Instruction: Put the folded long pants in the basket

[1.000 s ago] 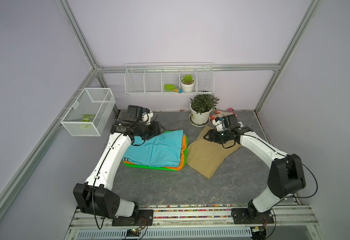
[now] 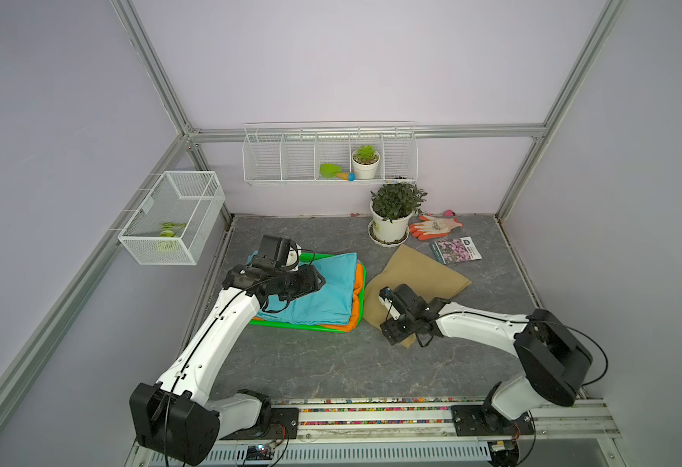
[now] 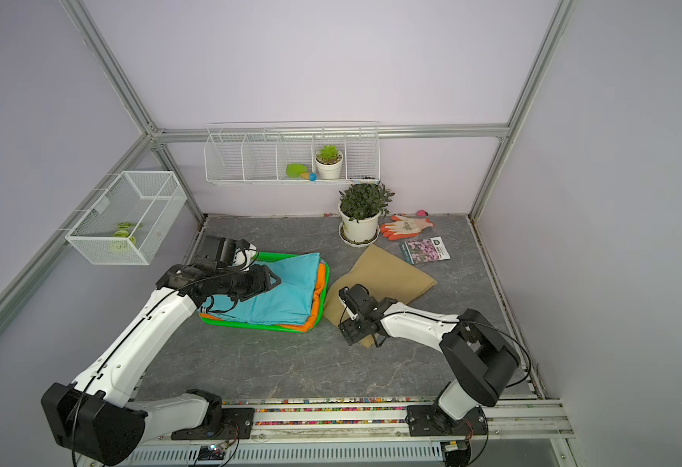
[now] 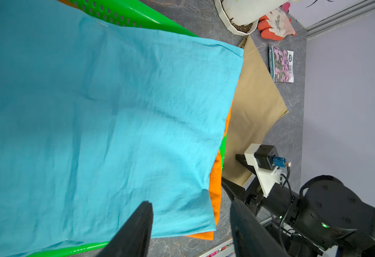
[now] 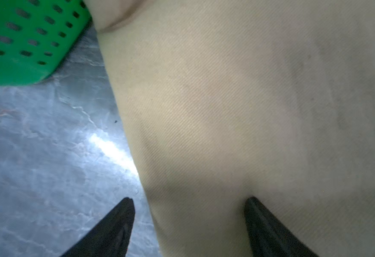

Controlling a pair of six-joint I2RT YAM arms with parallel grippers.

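The folded khaki long pants [image 2: 411, 272] lie flat on the grey table, right of the green basket [image 2: 362, 292]. Folded blue cloth [image 2: 333, 288] fills the basket on top of orange cloth [image 2: 356, 292]. Open and low over the near left corner of the pants is my right gripper; in the right wrist view one finger [image 5: 119, 222] is over bare table and the other over khaki fabric. My left gripper hangs above the blue cloth, its fingers [image 4: 138, 227] apart and empty.
A potted plant [image 2: 390, 222] on a saucer stands behind the pants. Gloves [image 2: 434, 226] and a flower-print packet [image 2: 456, 249] lie at the back right. Wire baskets [image 2: 278, 155] hang on the walls. The table front is clear.
My right gripper has come down from the far part of the pants to their near corner. My left gripper moved toward the table front over the blue cloth. The pants have not moved.
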